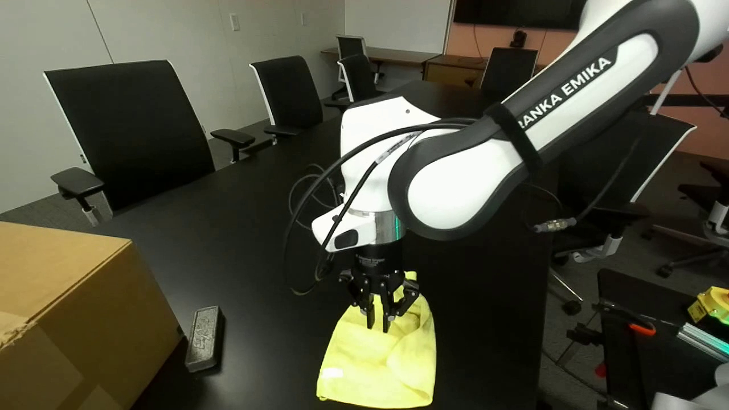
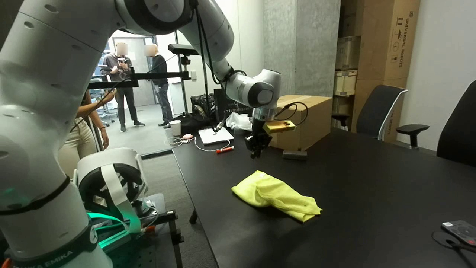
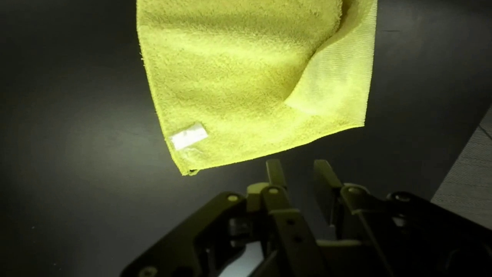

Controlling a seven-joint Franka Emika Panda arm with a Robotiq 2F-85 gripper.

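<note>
A yellow cloth (image 1: 355,365) lies on the black table, one side folded over and a small white tag (image 3: 189,136) at one corner. In exterior view 1 my gripper (image 1: 379,328) points down in front of the cloth. Exterior view 2 shows the gripper (image 2: 255,155) raised above the table, apart from the cloth (image 2: 272,194). From the wrist, the gripper has a gap between its fingers, part open, with nothing in it. The cloth's tagged edge lies beyond the fingertips (image 3: 275,171).
A dark eraser (image 1: 203,338) sits beside a cardboard box (image 1: 82,307). A red marker (image 2: 225,150) and a white device (image 2: 215,136) lie near the table's edge. A black remote (image 2: 462,232) rests at the other side. Wide bare table surrounds the cloth.
</note>
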